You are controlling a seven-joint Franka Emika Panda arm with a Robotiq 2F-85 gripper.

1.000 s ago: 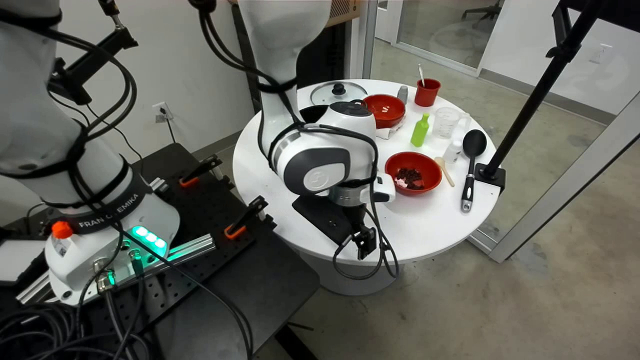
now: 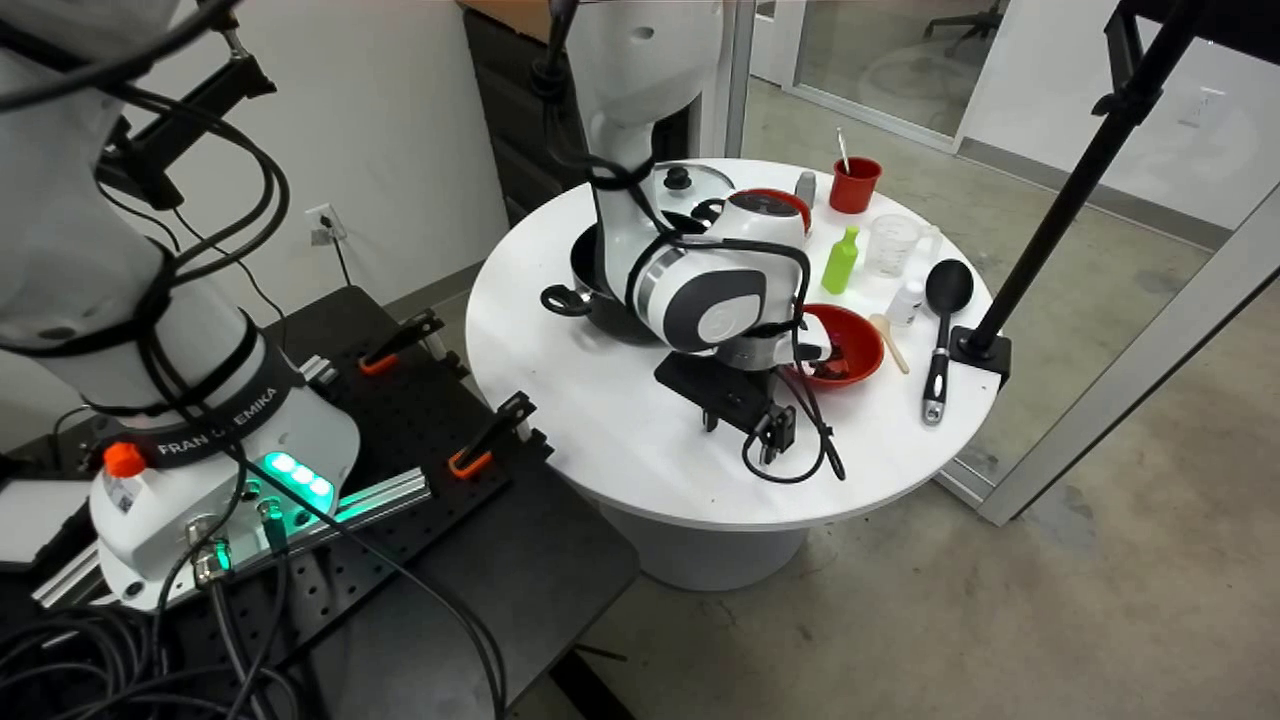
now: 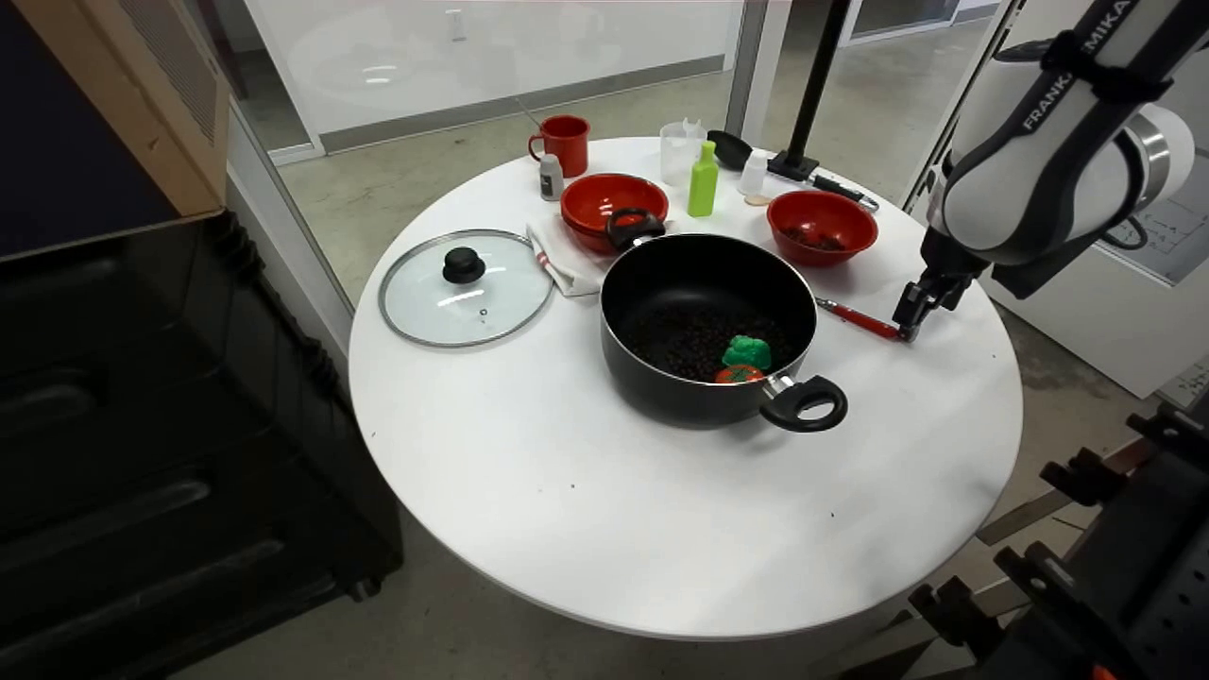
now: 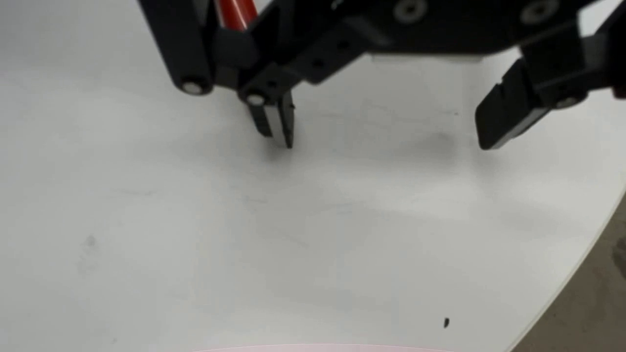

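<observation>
In the wrist view my gripper stands open, its fingers wide apart with only white table between them. Behind its left finger [image 4: 280, 124] shows part of a red handle [image 4: 237, 11]. The second exterior view has this red-handled utensil [image 3: 863, 319] lying on the table, one end close beside my gripper [image 3: 920, 308]; whether they touch I cannot tell. Seen from the first exterior view, my gripper [image 2: 741, 434] hangs low over the table's near side, and the utensil is hidden there.
A black pot [image 3: 708, 397] holds dark bits, a green piece and a tomato-like piece. Beyond the utensil sits a red bowl [image 3: 822, 232]. The glass lid [image 3: 465, 312] lies left of the pot. The table's [image 3: 635, 533] front is clear.
In the first exterior view the arm and gripper have moved right and farther back over the table, from near its front edge. The wrist now partly covers the red bowl.
</observation>
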